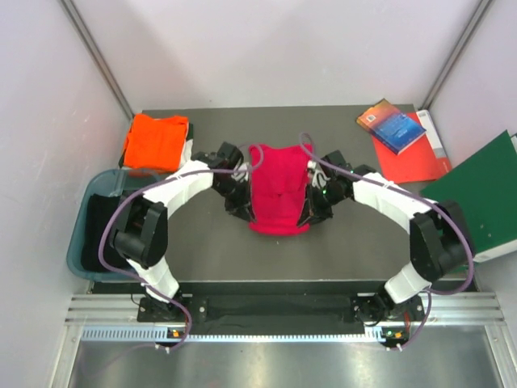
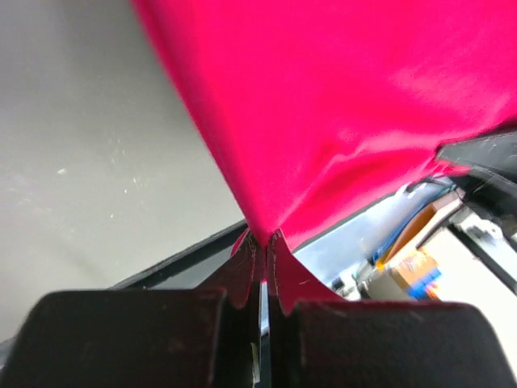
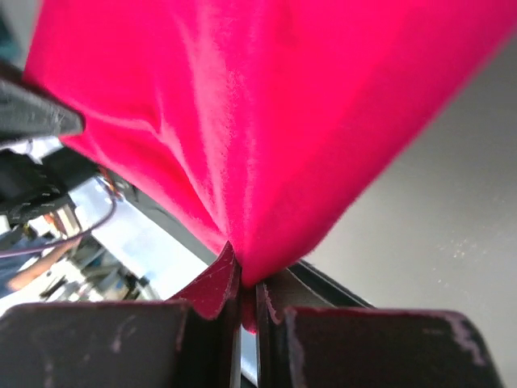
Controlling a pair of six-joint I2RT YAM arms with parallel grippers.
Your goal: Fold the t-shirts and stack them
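A red t-shirt point(image 1: 280, 182), folded to a narrow rectangle, lies at the middle of the table with its front end lifted. My left gripper point(image 1: 253, 220) is shut on that end's left corner; the cloth point(image 2: 323, 105) runs into its fingertips in the left wrist view. On the opposite corner my right gripper point(image 1: 301, 224) is shut too, with bunched cloth point(image 3: 234, 137) pinched between its fingers in the right wrist view. At the back left an orange folded shirt point(image 1: 156, 141) rests on top of a stack with white and black edges.
A blue bin point(image 1: 79, 230) holding dark cloth point(image 1: 105, 234) stands at the left. Books point(image 1: 392, 125) and a red folder point(image 1: 401, 164) lie at the back right, and a green board point(image 1: 477, 194) leans at the right. Grey table point(image 1: 266, 260) in front of the shirt is clear.
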